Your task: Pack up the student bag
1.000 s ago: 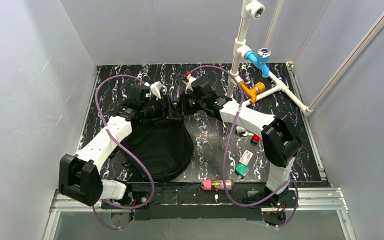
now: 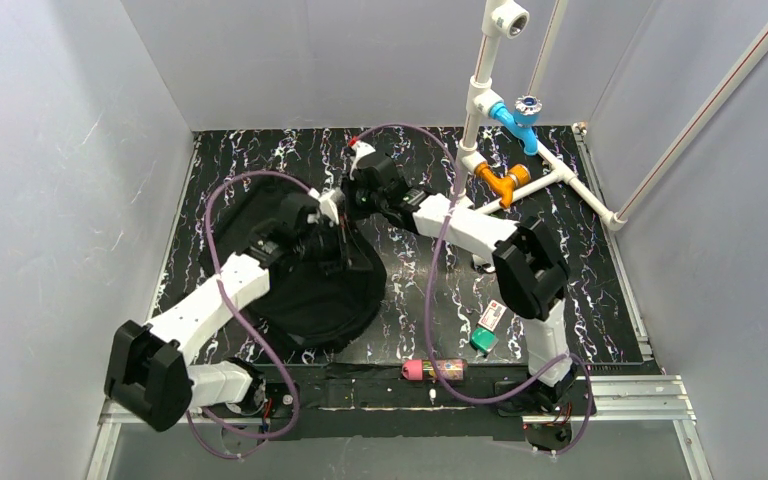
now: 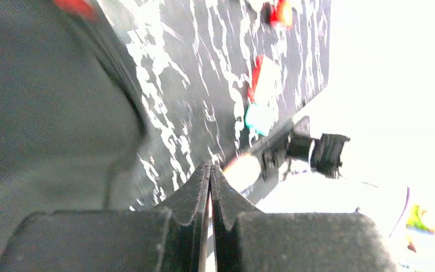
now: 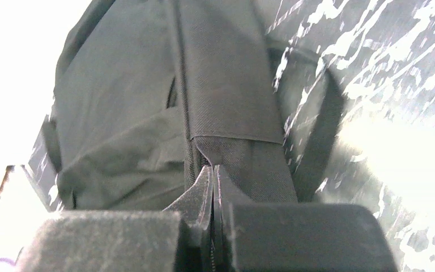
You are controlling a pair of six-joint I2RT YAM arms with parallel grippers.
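The black student bag (image 2: 330,305) lies on the left half of the table, its upper part spread toward the back left. At the bag's middle, my left gripper (image 2: 353,266) is shut; its fingertips (image 3: 201,184) show nothing between them in the left wrist view. My right gripper (image 2: 348,208) is behind it at the bag's back right edge. In the right wrist view, a dark seam and folded cloth of the bag (image 4: 229,113) run down to the right gripper's closed fingertips (image 4: 204,184), which pinch the fabric. The bag's inside is mostly hidden by the arms.
A pink bottle (image 2: 432,370) lies at the front edge. To the right are a green item (image 2: 483,340) and a small white-and-red box (image 2: 492,315). White pipes with an orange valve (image 2: 504,184) stand at the back right.
My left gripper has moved toward the front and right, the right one toward the back and left. The bag's upper part now shows spread out at the back left. The left gripper has turned and moved away from the right one.
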